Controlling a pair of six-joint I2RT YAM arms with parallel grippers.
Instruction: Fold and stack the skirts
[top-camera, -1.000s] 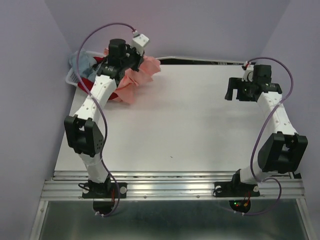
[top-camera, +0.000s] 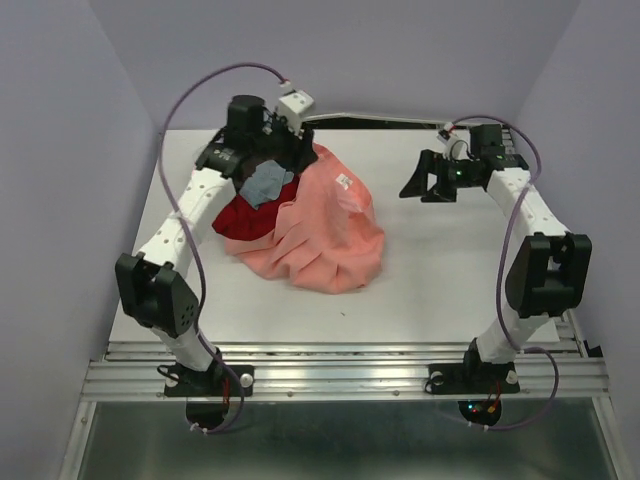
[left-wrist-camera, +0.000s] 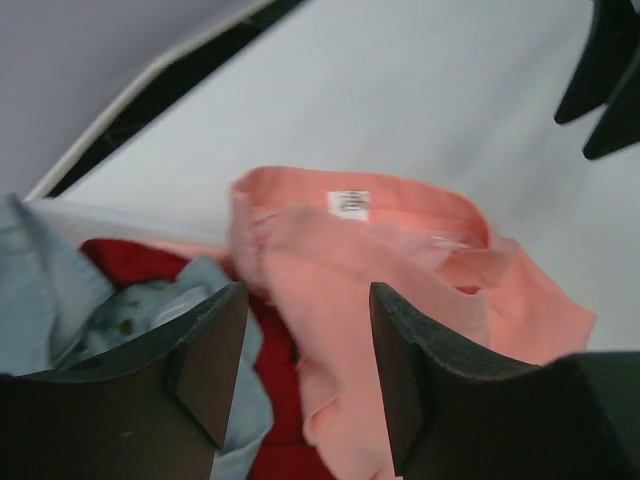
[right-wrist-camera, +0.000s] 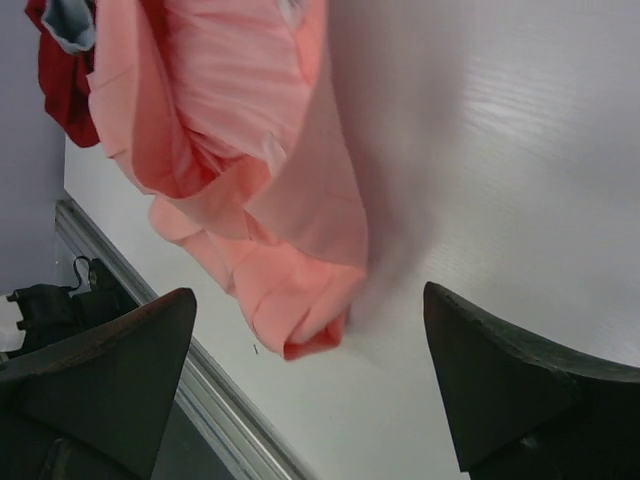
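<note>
A pink skirt (top-camera: 320, 240) lies spread and rumpled on the white table (top-camera: 430, 280), its back part folded over, with a small white label (left-wrist-camera: 348, 204). Under and beside it lie a red skirt (top-camera: 240, 218) and a grey-blue one (top-camera: 266, 180). My left gripper (top-camera: 295, 155) hangs open over the back of the pink skirt, nothing between its fingers in the left wrist view. My right gripper (top-camera: 423, 180) is open above the table right of the pink skirt, empty.
The right half and front of the table are clear. A pale container edge (left-wrist-camera: 100, 216) shows beneath the red and blue cloths at the back left.
The pink skirt was pulled down from the back left toward the front middle. My left gripper has since moved toward the front and right, and my right gripper has moved left toward the cloth.
</note>
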